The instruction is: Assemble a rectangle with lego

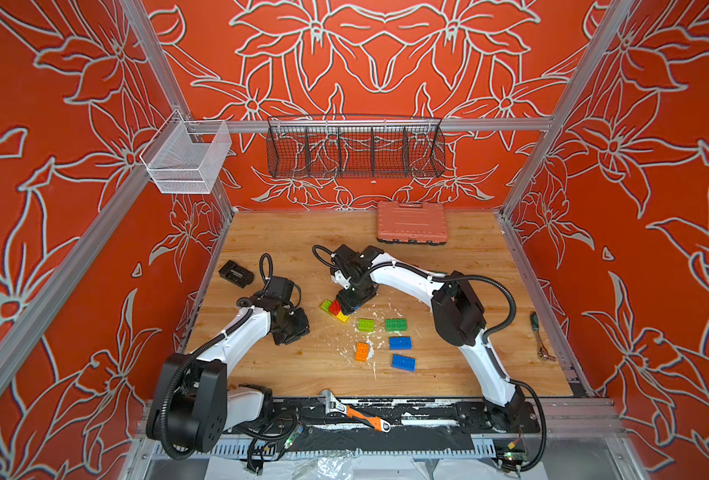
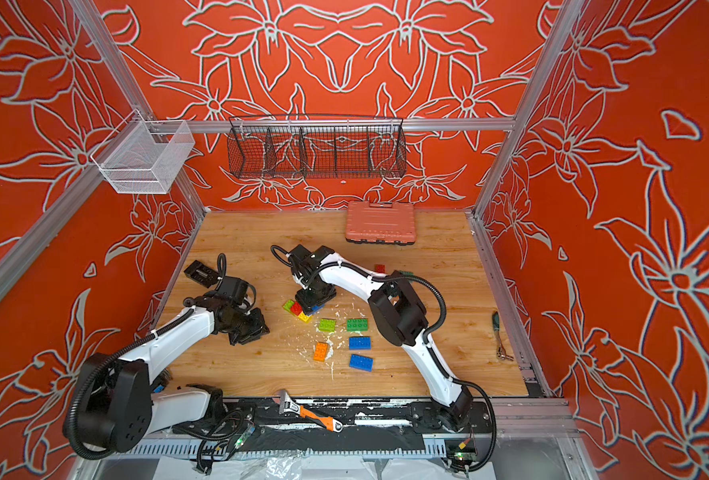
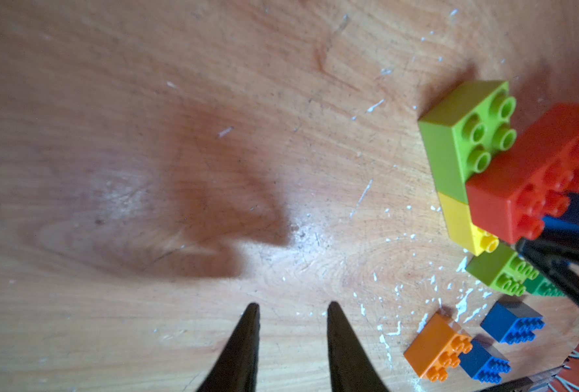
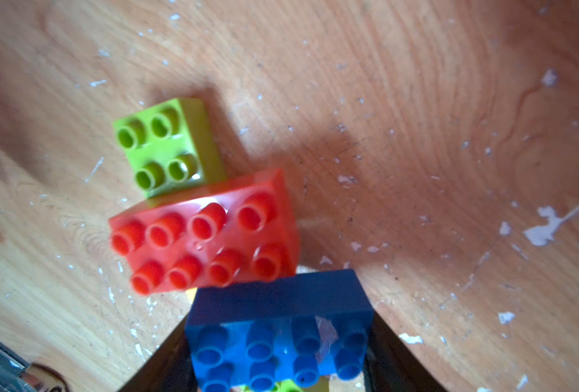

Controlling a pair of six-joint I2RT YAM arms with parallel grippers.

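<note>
In the right wrist view a red brick bridges a light green brick and a yellow one, whose studs peek out in the left wrist view. Beside the red brick is a blue brick, apparently on the yellow one. My right gripper is open with a finger on either side of this blue brick; whether they touch it is unclear. My left gripper is open and empty, over bare wood left of the bricks.
Loose bricks lie nearer the front: light green, dark green, orange and two blue ones. A black tray is at left, a red case at the back. The left part of the table is clear except for the black tray and a blue object at the front, partly hidden by my left arm.
</note>
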